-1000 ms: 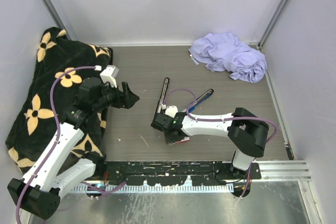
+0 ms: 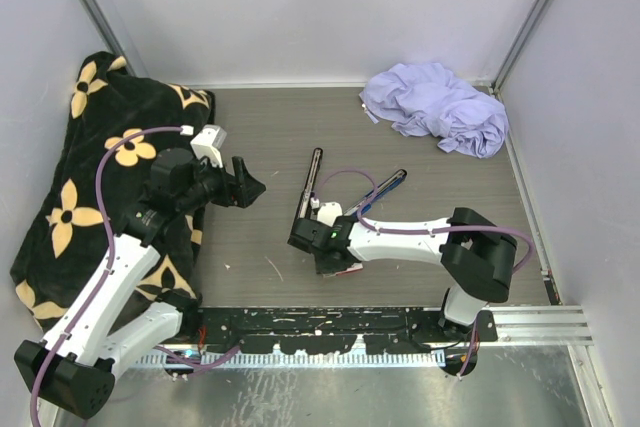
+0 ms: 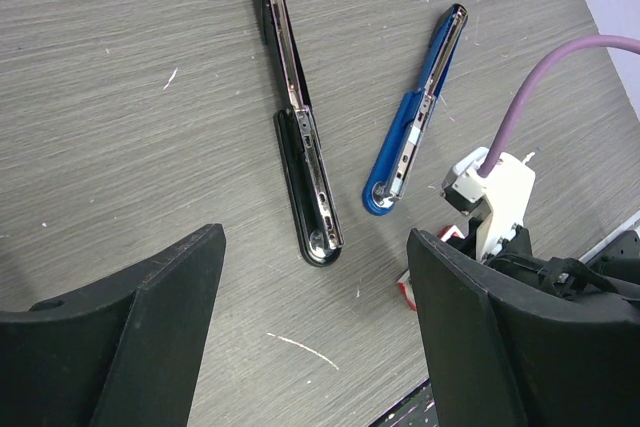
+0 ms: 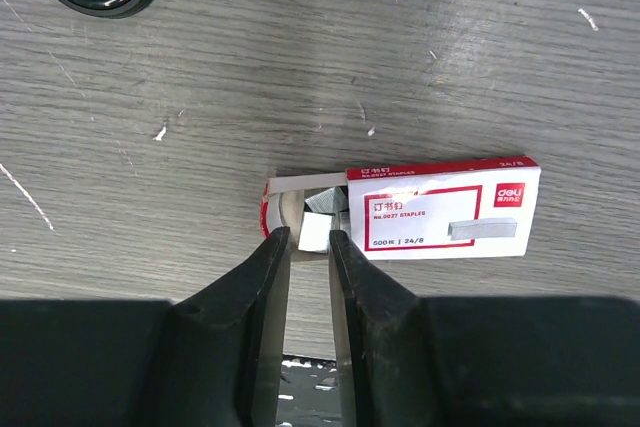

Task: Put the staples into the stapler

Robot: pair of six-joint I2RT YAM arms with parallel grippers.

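Observation:
An opened red-and-white staple box [image 4: 440, 207] lies on the table, silver staples [image 4: 326, 203] showing at its left end. My right gripper is down at that end, fingers nearly together on a small pale piece among the staples; how firmly it grips is hard to see. A long black stapler [image 3: 305, 167] and a shorter blue stapler [image 3: 410, 127] lie just beyond the box. My left gripper [image 2: 242, 180] hovers over the left of the table, open and empty.
A crumpled lavender cloth [image 2: 435, 107] lies at the back right. A dark flowered blanket [image 2: 75, 207] covers the left side. The table [image 2: 260, 122] is bare at the back middle.
The right arm has shifted very slightly at the staple box. The left arm has not moved.

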